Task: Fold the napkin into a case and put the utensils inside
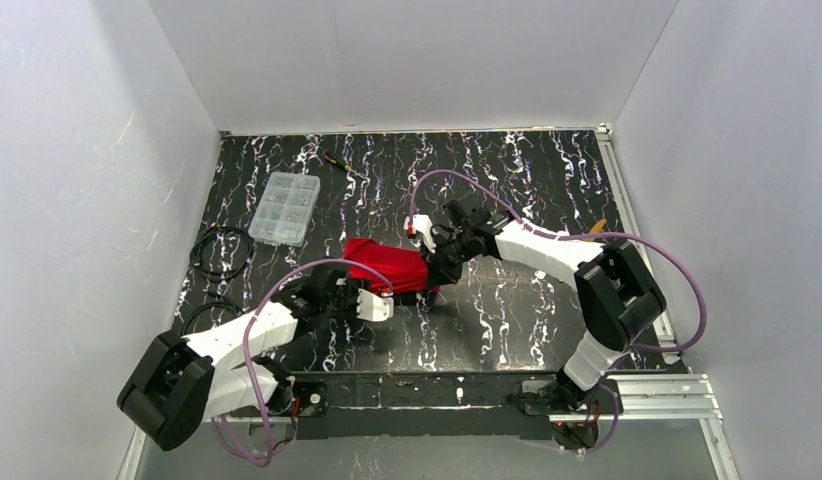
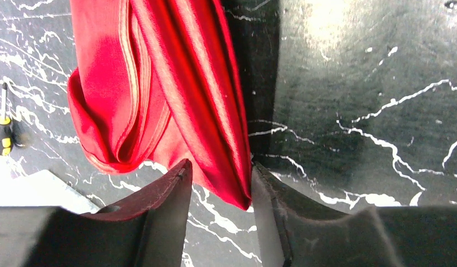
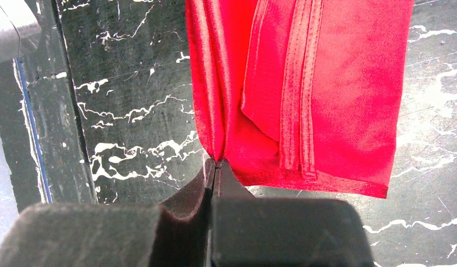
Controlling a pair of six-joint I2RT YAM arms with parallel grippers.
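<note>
The red napkin [image 1: 382, 258] lies folded on the dark marble table, with a long rolled edge and flat layers with stitched hems. My left gripper is part open around the rolled edge's end [image 2: 226, 183], which lies between or just under its fingertips. My right gripper is shut on the other end of that rolled edge, bunching the cloth at its fingertips. In the top view both wrists partly hide the napkin's near side. A screwdriver [image 2: 4, 136] with a yellow and black handle shows at the left wrist view's edge.
A clear compartment box [image 1: 285, 207] stands back left, beside coiled black cable [image 1: 217, 262]. The screwdriver lies at the back. A small yellow object [image 1: 596, 227] is at the right edge, behind the right arm. The back centre of the table is clear.
</note>
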